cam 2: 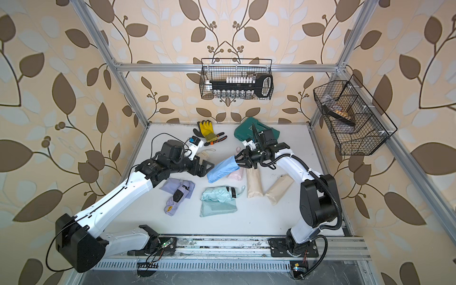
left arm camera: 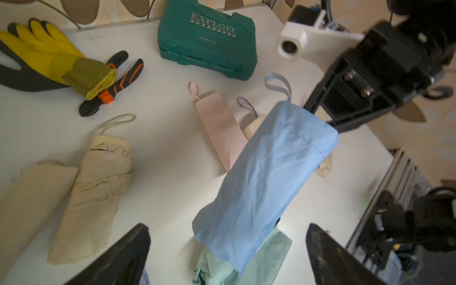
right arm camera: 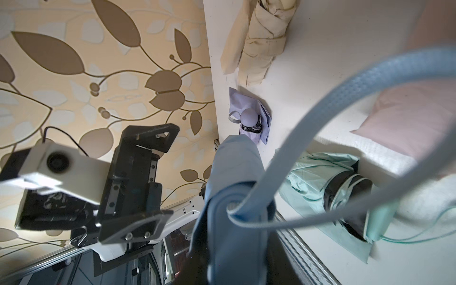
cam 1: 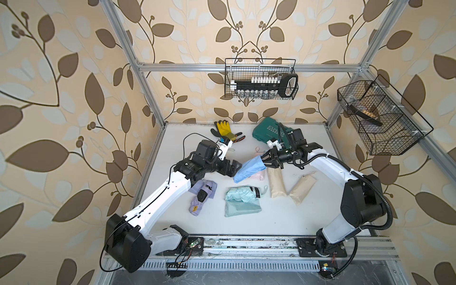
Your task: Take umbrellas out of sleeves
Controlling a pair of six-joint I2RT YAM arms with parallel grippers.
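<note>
The blue sleeved umbrella [left arm camera: 263, 185] hangs above the table by its looped end, with my right gripper [cam 1: 268, 156] shut on that end. My left gripper [cam 1: 228, 167] is open just left of the umbrella's free lower end, nothing between its fingers. Below lie a mint umbrella with its sleeve [cam 2: 216, 194] and a lilac umbrella with its sleeve [cam 2: 175, 199]. A pink umbrella [left arm camera: 219, 123] and several beige ones [left arm camera: 90, 199] lie flat nearby.
At the back are yellow-black gloves [left arm camera: 47, 57], pliers [left arm camera: 106, 96] and a green case [left arm camera: 206, 42]. Wire baskets [cam 1: 384, 142] hang on the frame. The front table strip is fairly clear.
</note>
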